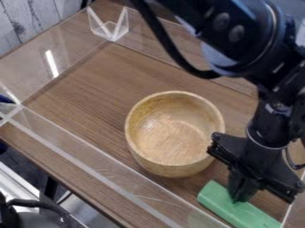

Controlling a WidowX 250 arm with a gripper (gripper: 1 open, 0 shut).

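Observation:
My black gripper (pixel 238 187) is low at the right of the camera view, shut, with its tips down at a flat green object (pixel 238 214). Whether anything thin is between the fingertips cannot be seen clearly. A light wooden bowl (pixel 167 134) sits just left of the gripper on the wooden surface.
Clear plastic walls (pixel 89 156) edge the wooden tray floor (pixel 89 98). The floor left of and behind the bowl is free. Dark cables and hardware lie beyond the wall at lower left.

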